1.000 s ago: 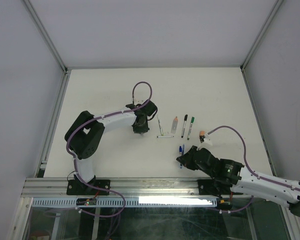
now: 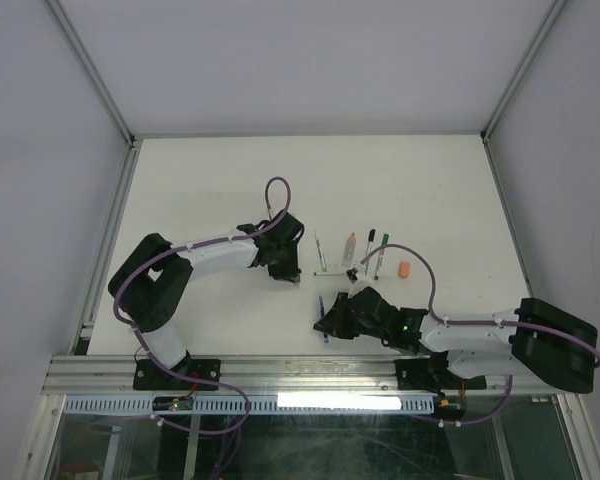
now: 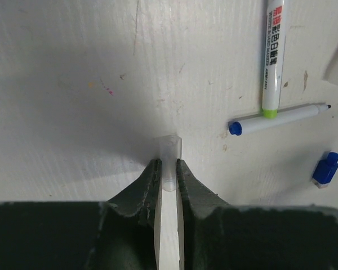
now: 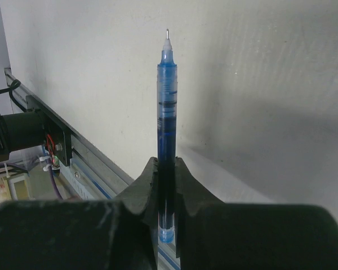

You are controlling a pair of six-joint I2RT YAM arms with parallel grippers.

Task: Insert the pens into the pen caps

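My left gripper (image 2: pixel 292 278) is low over the white table, shut on a small translucent cap (image 3: pixel 169 149), seen between its fingers in the left wrist view. Lower right of it in the top view, my right gripper (image 2: pixel 323 326) is shut on a blue pen (image 4: pixel 167 129), whose bare metal tip points away from the fingers. Beside the cap lie a white pen with a blue end (image 3: pixel 293 116), a white marker with a green end (image 3: pixel 273 62) and a loose blue cap (image 3: pixel 325 169).
Several pens, including a black-capped one (image 2: pixel 368 255), and a clear bottle (image 2: pixel 349 250) lie at the centre right, with an orange block (image 2: pixel 404 269). The back of the table (image 2: pixel 310 175) is clear.
My right gripper has moved left with the blue pen, toward the middle. My left gripper has moved slightly toward the table's front.
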